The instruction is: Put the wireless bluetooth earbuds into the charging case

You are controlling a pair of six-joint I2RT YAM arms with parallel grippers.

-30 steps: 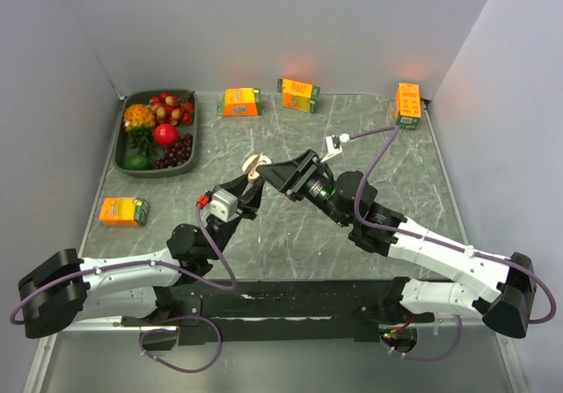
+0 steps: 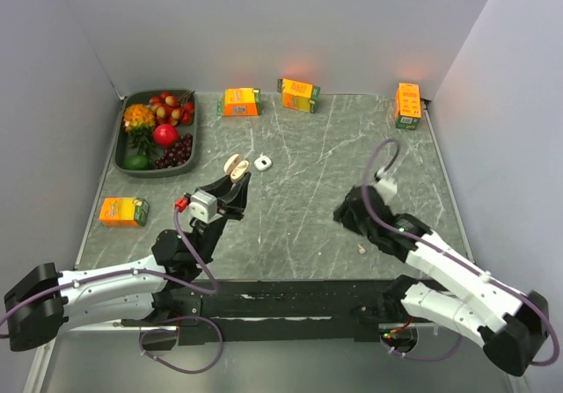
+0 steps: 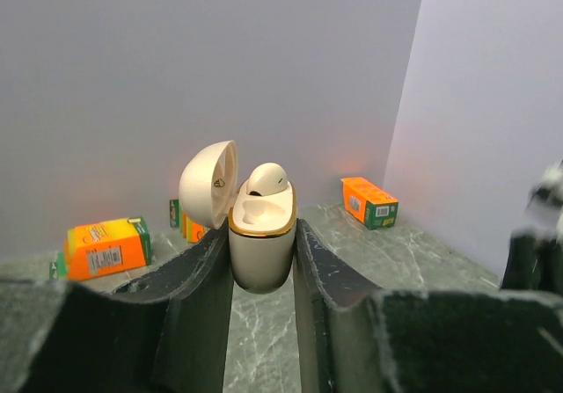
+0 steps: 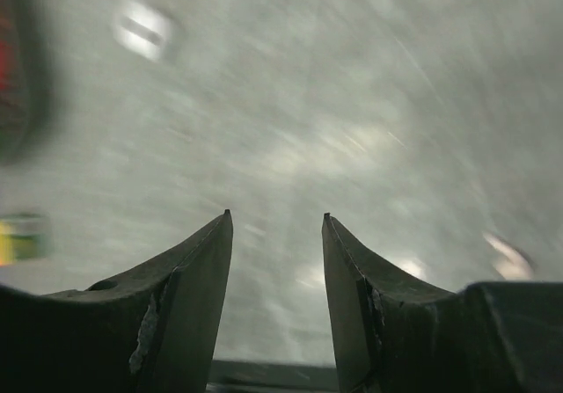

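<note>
My left gripper (image 2: 230, 201) holds the open cream charging case (image 3: 262, 248) upright, its lid (image 3: 207, 182) raised. In the left wrist view one rounded earbud top (image 3: 266, 179) sits in the case beside what looks like an empty recess. My right gripper (image 2: 352, 213) is blurred in the top view, over the right of the table (image 2: 308, 191); its fingers stand open and empty in the right wrist view. A small pale object (image 2: 361, 249), perhaps an earbud, lies near the front right.
A small white object (image 2: 263, 163) lies to the right of the case. A fruit tray (image 2: 123, 160) stands at back left, with orange boxes (image 2: 239, 102) along the back and left (image 2: 123, 211). The middle is clear.
My right arm has swung away from the case, rightward and toward the front. My left gripper has shifted slightly left with the case still held.
</note>
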